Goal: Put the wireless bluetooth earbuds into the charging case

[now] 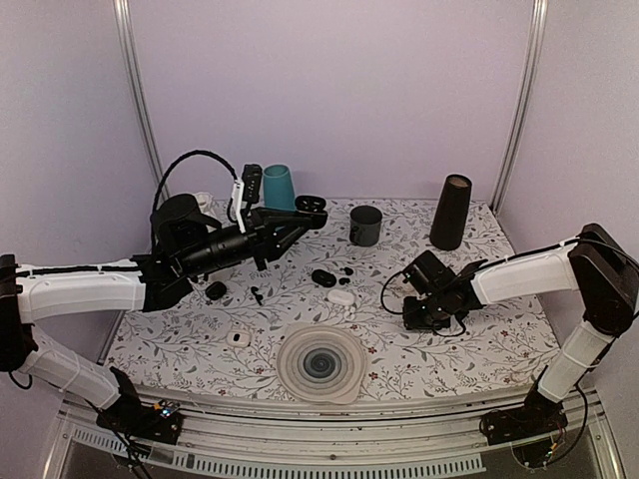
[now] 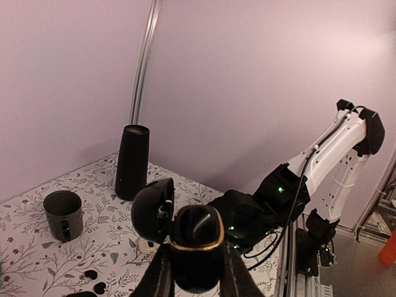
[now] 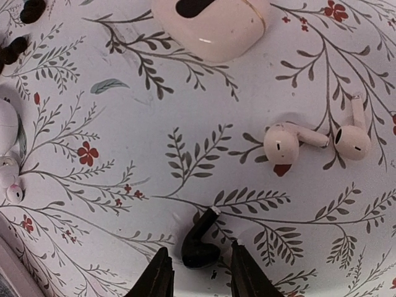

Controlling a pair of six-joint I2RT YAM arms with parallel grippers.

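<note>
My left gripper is shut on a black charging case (image 2: 198, 232) with a gold rim. It is held up in the air, its lid (image 2: 148, 210) swung open to one side. The top view has this case (image 1: 312, 218) above the back of the table. Low over the table, my right gripper stands part open. A black earbud (image 3: 199, 253) with a silver stem tip lies on the cloth between its fingertips, a gap showing beside it. In the top view the right arm hides that earbud.
Near the right gripper lie a pinkish-white case (image 3: 216, 37) and two white earbuds (image 3: 282, 145). Also on the table are a plate (image 1: 349, 344), a white case (image 1: 340, 297), a black case (image 1: 323, 277), a grey mug (image 1: 365, 228) and a dark cup (image 1: 452, 212).
</note>
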